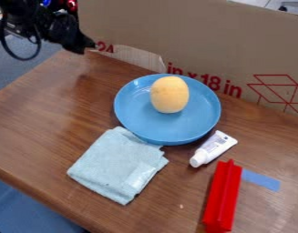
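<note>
My black gripper point(78, 44) is at the top left, above the far left corner of the wooden table, beside the cardboard wall. Its fingers are small and dark, so their state is hard to make out; nothing is seen held. A blue plate point(138, 123) holds a yellow rounded object point(169, 95). A folded light blue cloth point(117, 166) lies in front of the plate, and a white tube point(212, 147) lies to its right.
A red bar-shaped object point(221, 197) lies at the front right beside a strip of blue tape point(260, 180). A cardboard box point(224, 36) walls off the back. The left part of the table point(54, 118) is clear.
</note>
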